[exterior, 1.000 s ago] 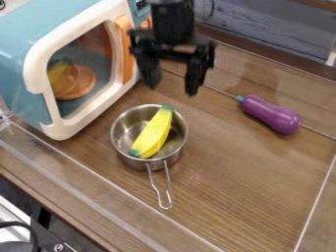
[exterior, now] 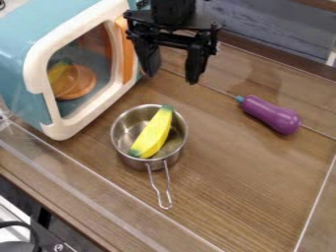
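My black gripper [exterior: 172, 61] hangs open at the top centre, above the wooden table, with nothing between its fingers. Below it a steel pot [exterior: 125, 132] with a wire handle holds a yellow banana [exterior: 152, 134]. A purple eggplant [exterior: 270, 114] lies on the table to the right.
A light blue toy microwave [exterior: 29, 59] with a white-framed door stands at the left, an orange bowl [exterior: 74, 84] and something yellow inside it. A wall [exterior: 276, 25] runs along the back. The table's front right part is clear.
My gripper was lower and blurred a second ago and is now higher. The pot, banana and eggplant are in the same places.
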